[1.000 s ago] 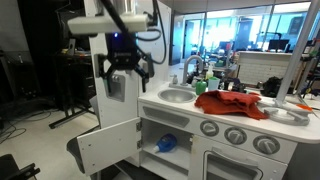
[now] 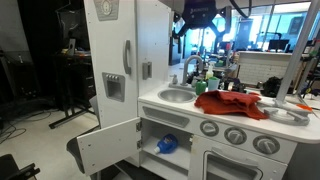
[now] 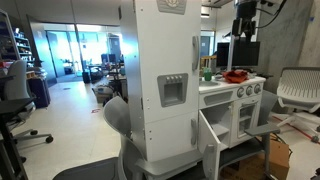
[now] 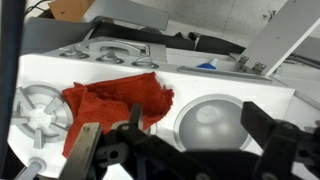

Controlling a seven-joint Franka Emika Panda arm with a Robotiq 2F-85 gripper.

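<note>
A red cloth [image 2: 228, 104] lies crumpled on the toy kitchen's white counter, to the right of the round grey sink [image 2: 177, 95]. From the wrist, the same cloth [image 4: 150, 92] is left of the sink bowl [image 4: 205, 113]. My gripper stands open above the counter, its dark fingers apart with nothing between them. Part of the arm is cut off by the top of exterior view 1. A blue bottle [image 2: 167, 144] lies on its side in the open cupboard below the sink.
Green bottles [image 2: 213, 83] stand behind the sink by the curved faucet [image 2: 192, 63]. The cupboard door [image 2: 108, 147] hangs open toward the front. A tall white fridge unit [image 3: 168, 80] rises beside the counter. Stove knobs [image 2: 235, 135] line the front.
The arm has risen from in front of the fridge and swung right, now high over the counter. The cloth, blue bottle and cupboard door have stayed put.
</note>
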